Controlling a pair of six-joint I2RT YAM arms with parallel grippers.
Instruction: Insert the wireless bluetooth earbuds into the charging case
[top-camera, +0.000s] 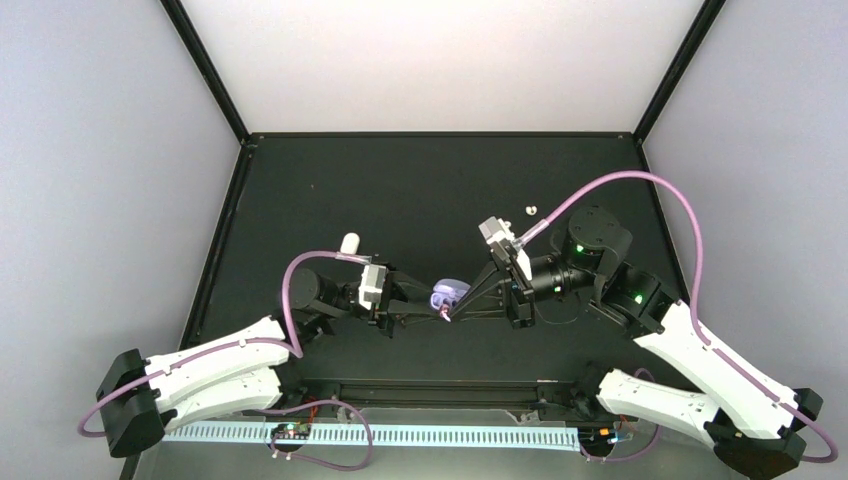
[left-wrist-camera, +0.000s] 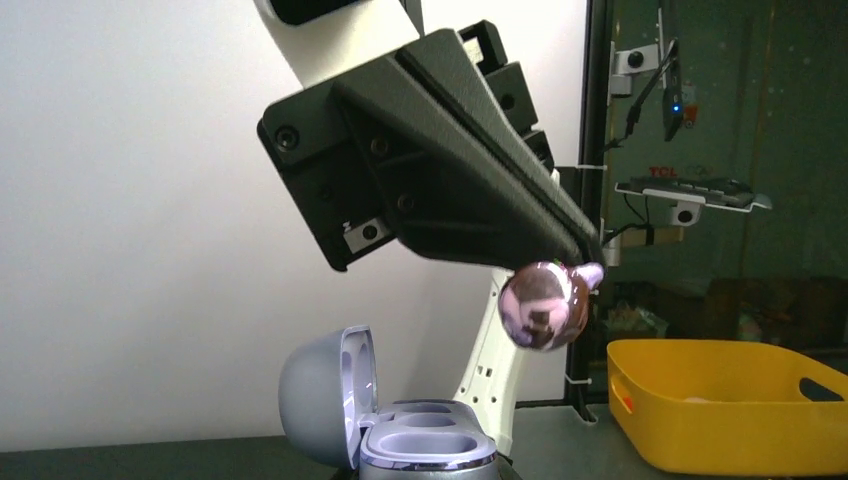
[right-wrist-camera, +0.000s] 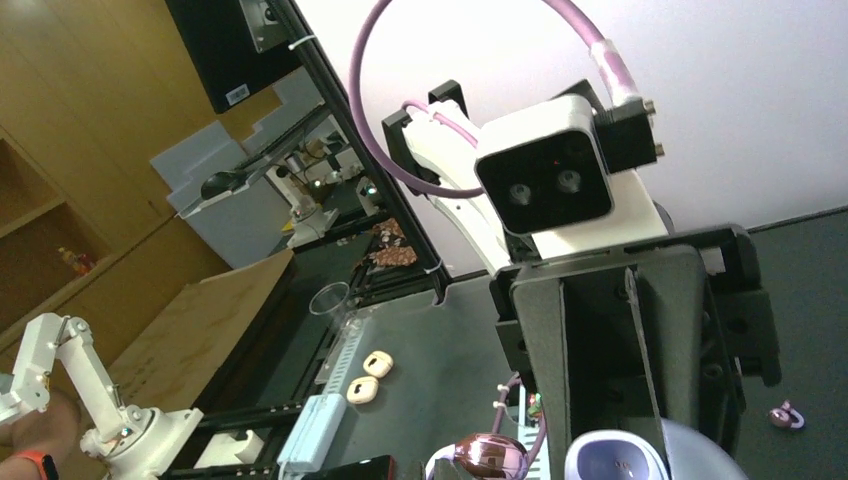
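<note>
My left gripper (top-camera: 432, 303) is shut on the lilac charging case (left-wrist-camera: 425, 445), whose lid stands open and whose visible wells look empty in the left wrist view. A shiny pink earbud (left-wrist-camera: 543, 305) sits at the fingertips of my right gripper (top-camera: 449, 313), which is shut on its thin part. In the left wrist view this earbud is above and to the right of the case, apart from it in that picture. The right wrist view shows the earbud (right-wrist-camera: 490, 455) left of the case (right-wrist-camera: 620, 455). A second earbud (right-wrist-camera: 787, 415) lies on the dark table.
A small white object (top-camera: 350, 243) is by the left arm. Beyond the frame, a yellow basket (left-wrist-camera: 720, 410) shows in the left wrist view. The dark tabletop (top-camera: 420, 190) behind the grippers is mostly bare.
</note>
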